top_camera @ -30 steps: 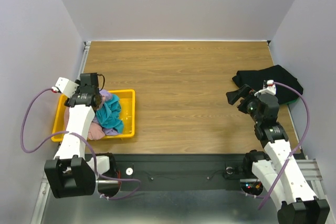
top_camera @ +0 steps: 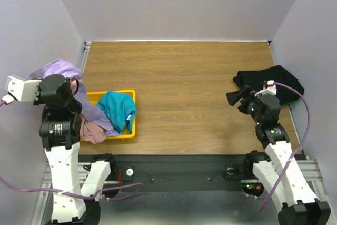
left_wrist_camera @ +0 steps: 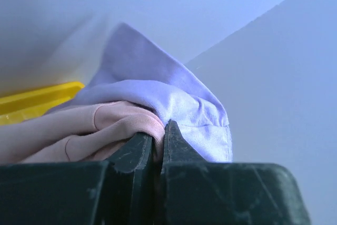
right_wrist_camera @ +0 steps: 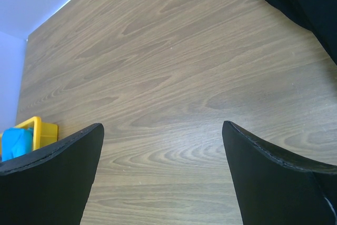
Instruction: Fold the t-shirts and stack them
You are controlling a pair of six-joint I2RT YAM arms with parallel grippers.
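Note:
My left gripper is shut on bunched pink (left_wrist_camera: 110, 125) and lavender (left_wrist_camera: 152, 72) shirts, lifted at the left above the yellow bin (top_camera: 127, 134); the lavender cloth (top_camera: 89, 109) hangs down into it. A teal shirt (top_camera: 115, 108) lies in the bin. My right gripper (top_camera: 234, 98) is open with nothing between its fingers, over the right part of the table. Beyond it lies dark folded cloth (top_camera: 274, 75).
The wooden table (top_camera: 179, 88) is clear in the middle and at the back. Walls close in on the left, back and right sides.
My left gripper has risen out of the bin, pulling up the lavender and pink shirts. The teal shirt has shifted slightly rightward. The right arm is unchanged.

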